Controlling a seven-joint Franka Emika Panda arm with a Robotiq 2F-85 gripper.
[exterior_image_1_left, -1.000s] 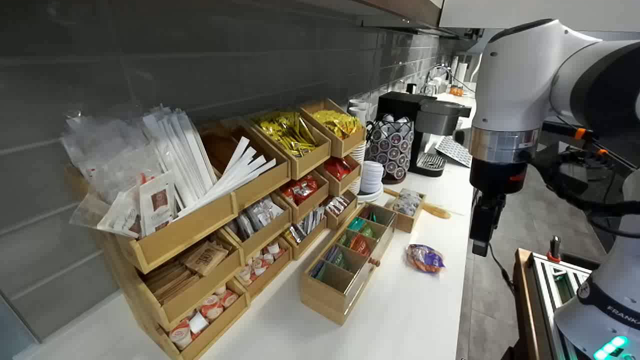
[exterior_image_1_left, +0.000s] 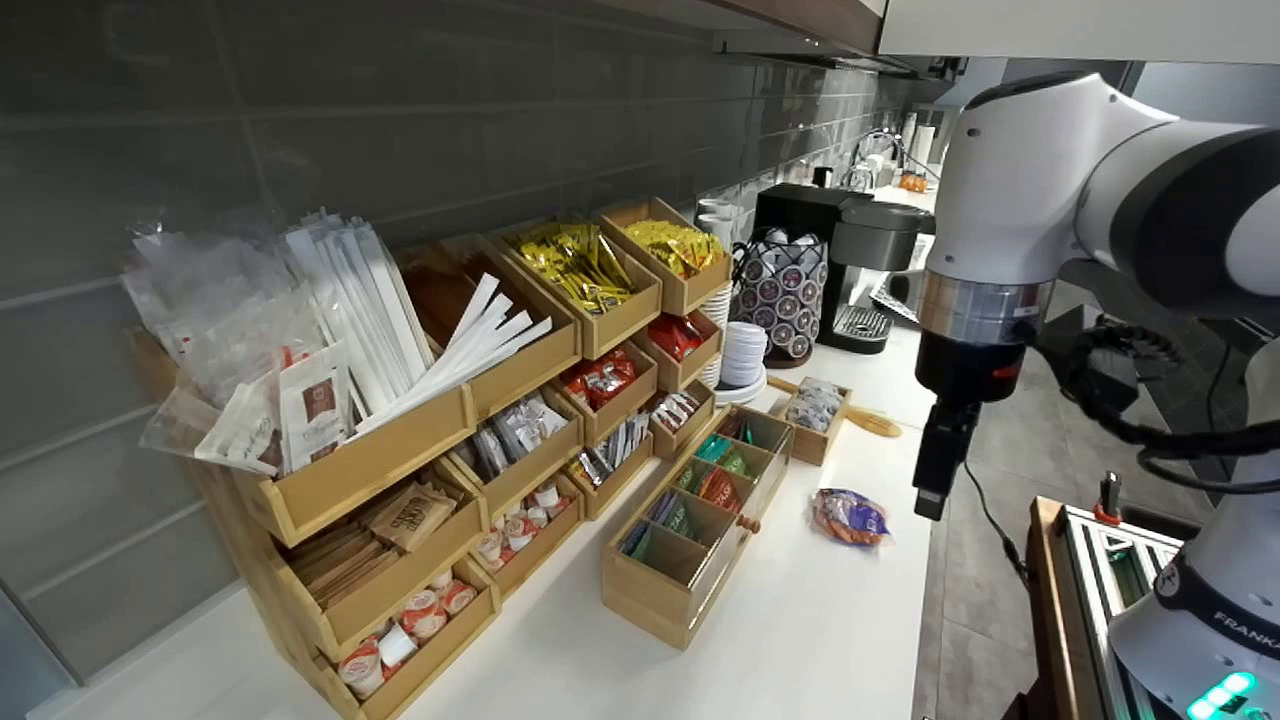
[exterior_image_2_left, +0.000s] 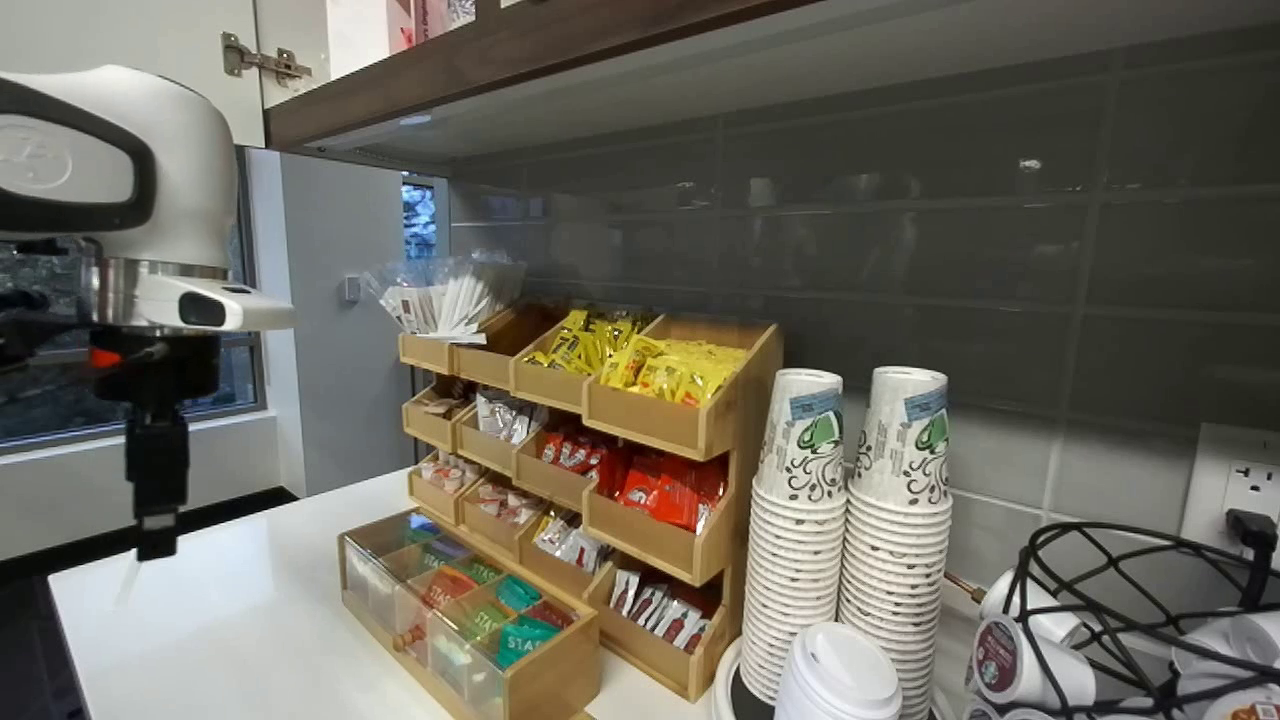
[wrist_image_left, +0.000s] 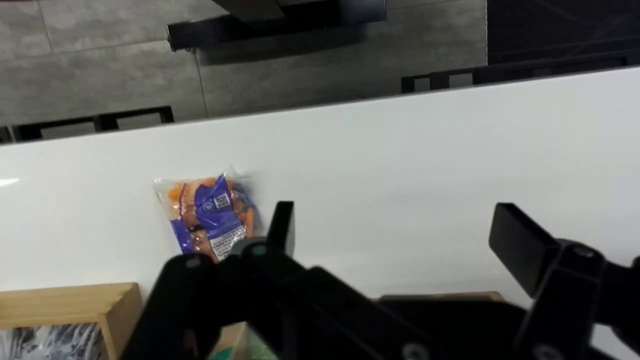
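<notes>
My gripper is open, with a wide bare gap between its two dark fingers in the wrist view. In exterior view 1 the gripper (exterior_image_1_left: 930, 498) hangs pointing down near the counter's front edge. A clear bag with a purple label and orange bits (exterior_image_1_left: 851, 517) lies flat on the white counter (exterior_image_1_left: 840, 612). Seen from the wrist, the bag (wrist_image_left: 213, 213) is left of the gap, partly behind the left finger. Exterior view 2 shows the gripper (exterior_image_2_left: 156, 540) at the left, apart from everything on the counter.
A divided wooden tea box (exterior_image_1_left: 660, 588) stands before a tiered rack of packets (exterior_image_1_left: 516, 384). Nearby are a small wooden tray (exterior_image_1_left: 816, 444), a pod holder (exterior_image_1_left: 780, 294), a coffee machine (exterior_image_1_left: 882, 234) and cup stacks (exterior_image_2_left: 792, 576). The counter's front strip has free room.
The arm has come down slightly and shifted left in exterior view 1, toward the counter. The bag, rack and tea box have stayed put.
</notes>
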